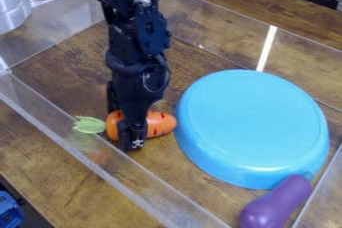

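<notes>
My black gripper point(128, 126) is lowered onto an orange toy carrot point(158, 124) with a pale green top point(88, 124), lying on the wooden floor of a clear-walled enclosure. The fingers straddle the carrot near its leafy end; whether they are closed on it I cannot tell.
A large blue upturned round lid or bowl point(251, 124) sits just right of the carrot. A purple toy eggplant point(274, 206) lies at the lower right. The clear wall point(134, 187) runs along the near left. Bare wood is free behind the gripper and at the back.
</notes>
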